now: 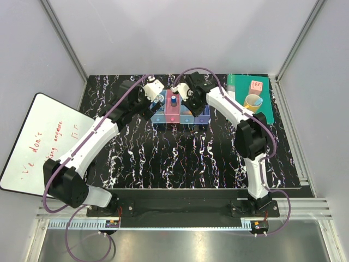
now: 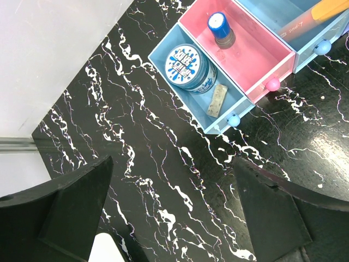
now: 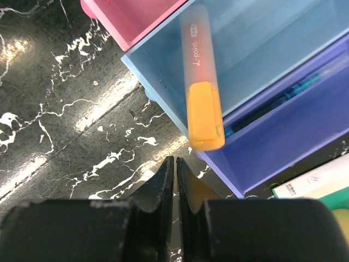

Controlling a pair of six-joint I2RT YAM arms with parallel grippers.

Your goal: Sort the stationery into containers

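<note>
An orange-capped translucent tube [image 3: 199, 54] lies in a light blue compartment [image 3: 262, 52], its cap over the front edge. Just short of that cap, my right gripper has its fingers slightly apart, with nothing visible between them. On the left, another blue compartment [image 2: 159, 52] contains a round white-lidded tub [image 2: 185, 64] and a small pale eraser-like block [image 2: 217, 100]. A blue-capped bottle [image 2: 221, 30] stands in the pink compartment [image 2: 262, 41]. Dark and teal pen-like items [image 3: 272, 103] lie in the purple compartment [image 3: 311, 114]. My left gripper is open and empty, above bare table.
A green mat [image 1: 267, 82] at the right bears a yellow cup [image 1: 252, 102] and a pink block [image 1: 255, 87]. A white-and-green object [image 3: 311, 183] lies right of the purple compartment. A whiteboard [image 1: 43, 142] leans at far left. The front table [image 1: 163, 164] is clear.
</note>
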